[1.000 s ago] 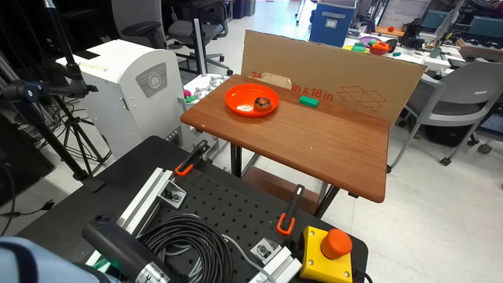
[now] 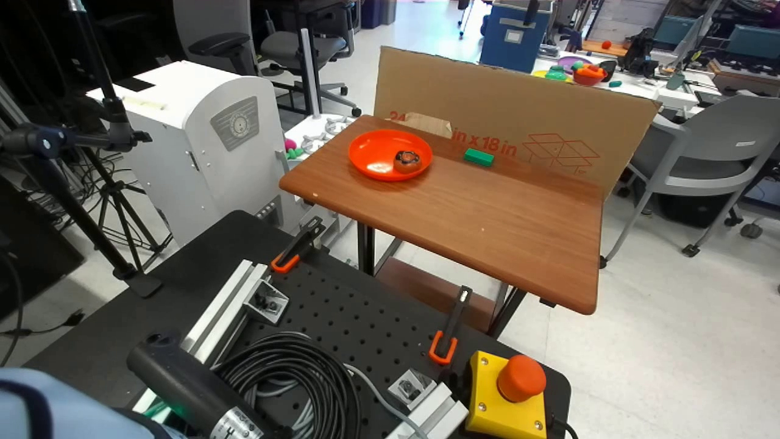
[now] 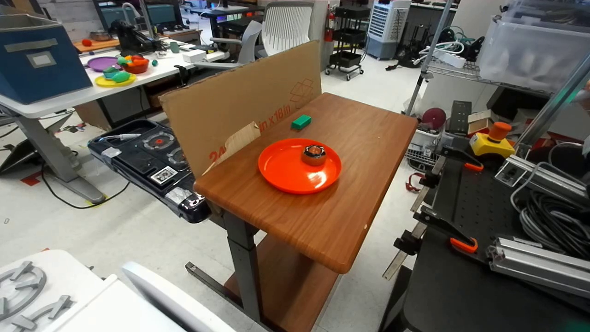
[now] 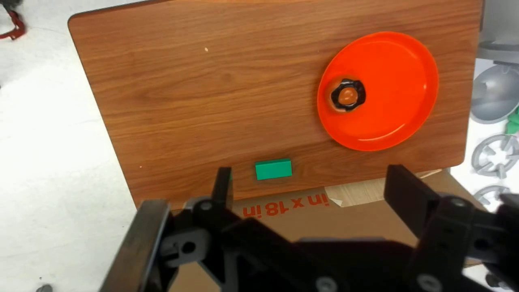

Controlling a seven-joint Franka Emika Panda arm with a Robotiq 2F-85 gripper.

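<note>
On the wooden table (image 4: 194, 107) lies an orange-red plate (image 4: 394, 92), seen in all three views. A small round brown object with a black ring on top (image 4: 348, 95) rests in the plate, toward one side. Apart from the plate, a green block (image 4: 273, 169) lies on the wood near the cardboard. In the wrist view my gripper is open, its two black fingers far apart and nothing held between them. It hangs above the table, clear of the block and plate. Neither exterior view shows the gripper.
A cardboard sheet (image 2: 504, 110) stands upright along one long edge of the table. Much of the tabletop is bare. A black bench with coiled cables (image 2: 292, 377) and a yellow box with a red button (image 2: 506, 395) stands across a gap from the table.
</note>
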